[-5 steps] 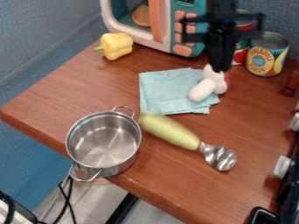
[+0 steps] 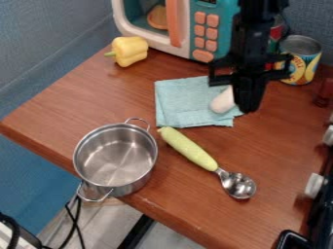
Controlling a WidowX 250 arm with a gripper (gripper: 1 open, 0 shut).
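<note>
My black gripper [image 2: 244, 86] reaches down from the top right over the right side of a light blue cloth [image 2: 188, 109]. A white object [image 2: 223, 101] lies on the cloth, partly hidden behind the gripper; whether the fingers hold it I cannot tell. A metal spoon with a yellow-green handle [image 2: 185, 146] lies in front of the cloth. A steel pot [image 2: 116, 160] stands at the front left.
A toy microwave [image 2: 168, 26] stands at the back, with a yellow pepper [image 2: 129, 51] left of it. Cans [image 2: 301, 60] and a red bottle [image 2: 324, 95] are at the back right. The table's left part is clear between the pot and the pepper.
My gripper has moved down onto the white object, which is now more hidden behind it.
</note>
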